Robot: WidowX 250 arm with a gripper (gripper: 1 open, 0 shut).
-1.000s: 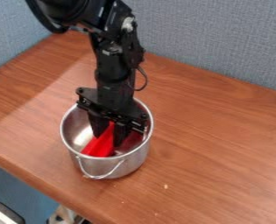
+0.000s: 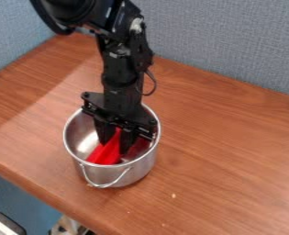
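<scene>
A silver metal pail point(image 2: 132, 173) with a wire handle stands on the wooden table near its front left edge. A red object point(image 2: 106, 152) lies inside it. My black gripper point(image 2: 118, 138) reaches down from above into the pail, its fingers at the red object. The fingertips are partly hidden, so whether the fingers are closed on the red object is hard to see, though they appear to be around it.
The table point(image 2: 227, 156) is clear to the right and at the back left. A grey wall point(image 2: 232, 41) rises behind. The table drops away at the lower left.
</scene>
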